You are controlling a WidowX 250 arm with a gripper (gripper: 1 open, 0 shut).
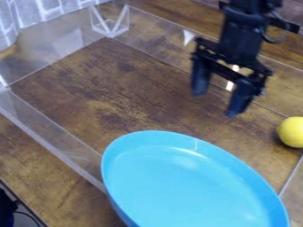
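Observation:
My dark gripper (221, 89) hangs blurred over the right side of the wooden board, open, with nothing visible between its fingers. Just to its right and a little lower lies a yellow lemon (290, 132), apart from it. A large blue oval tray (190, 182) fills the lower middle of the camera view, nearer than the gripper.
Clear plastic walls (35, 133) border the wooden surface (106, 97) on the left and across the back. The middle and left of the board are bare. A black cable lies at the bottom left corner.

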